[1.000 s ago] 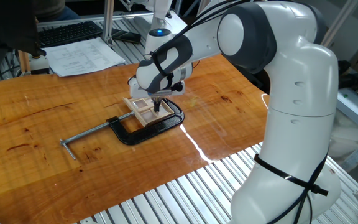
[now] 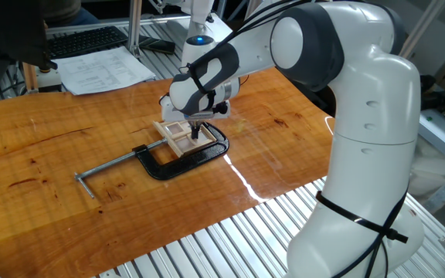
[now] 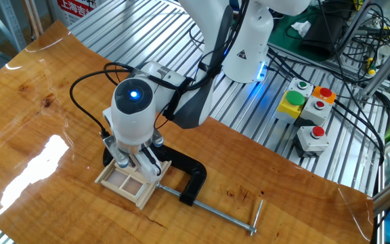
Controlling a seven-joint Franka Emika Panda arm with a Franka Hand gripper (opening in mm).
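A small pale wooden frame (image 2: 179,142) with crossbars lies on the wooden table, within the mouth of a black C-clamp (image 2: 165,170). The clamp's steel screw (image 2: 114,162) reaches out to the left in exterior view 1, its end against or close to the frame's side. My gripper (image 2: 195,137) points down into the frame's right part, its dark tips low between the bars. From the other side, the arm's wrist covers part of the wooden frame (image 3: 125,183) and the clamp (image 3: 193,177). Whether the fingers hold anything is too small to make out.
Papers (image 2: 103,70) and a keyboard (image 2: 88,42) rest at the far edge. Button boxes (image 3: 312,140) stand on the ribbed metal bench (image 3: 249,112). Open wooden tabletop (image 2: 37,193) surrounds the clamp.
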